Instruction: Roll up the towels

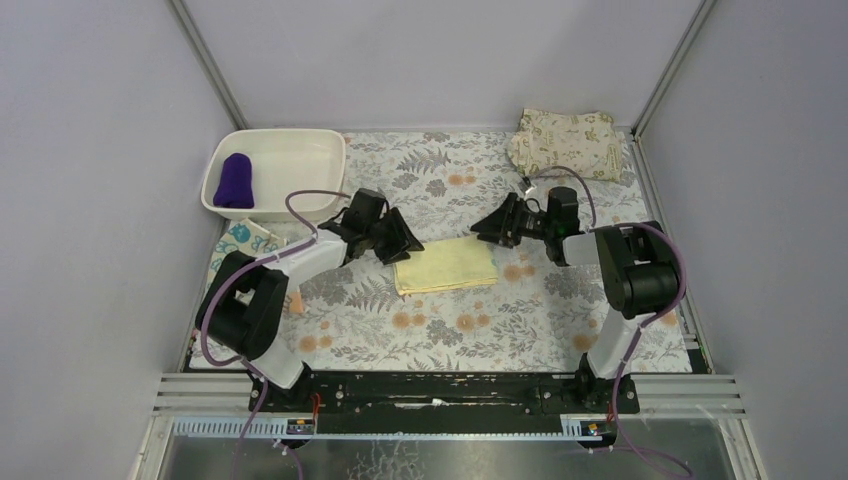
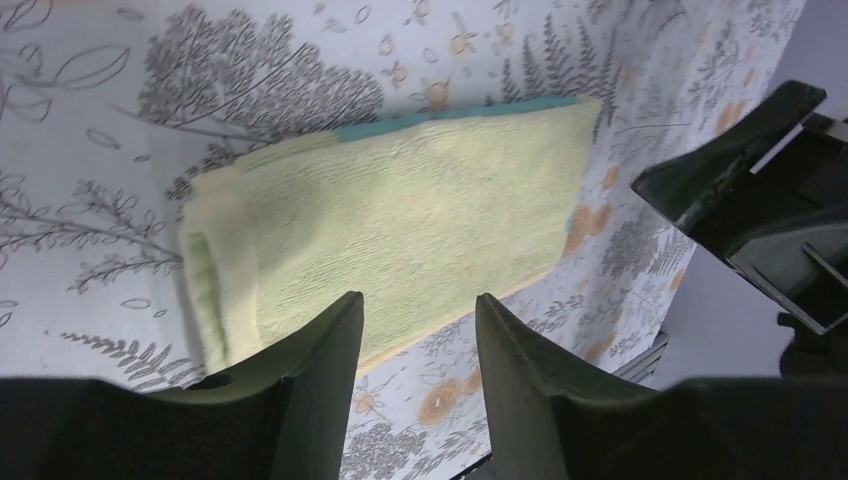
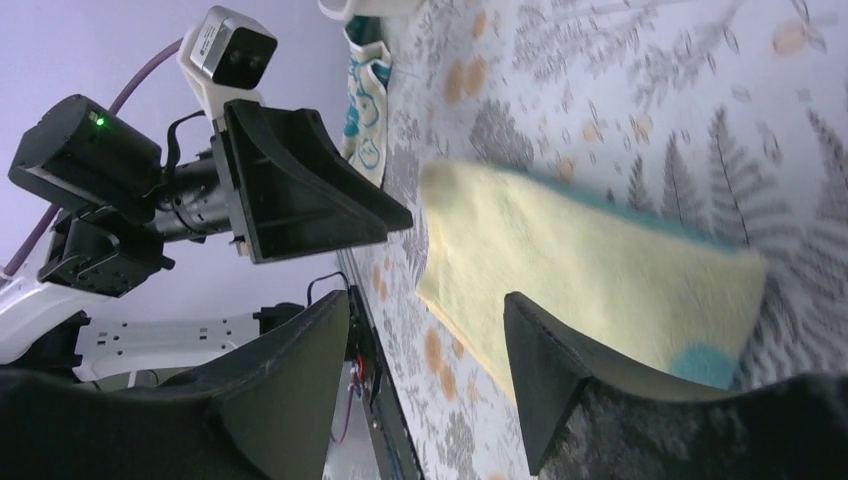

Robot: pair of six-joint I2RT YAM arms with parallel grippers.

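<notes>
A pale yellow towel [image 1: 445, 267] lies folded flat in the middle of the table, a strip of teal [image 2: 460, 116] showing along its far edge. At its left end my left gripper [image 1: 405, 255] hovers; in the left wrist view the left gripper has a gap between its fingers, with only towel and table behind. Over the right far corner of the towel, my right gripper [image 1: 478, 237] stands open. The right wrist view shows the right gripper with its fingers wide apart and nothing held. A rolled purple towel [image 1: 234, 182] lies inside the white bin [image 1: 300, 170].
A stack of folded patterned cloths [image 1: 568, 145] sits at the back right. Another teal-patterned cloth [image 1: 237, 242] lies at the left, partly under the left arm. The front middle of the table is clear.
</notes>
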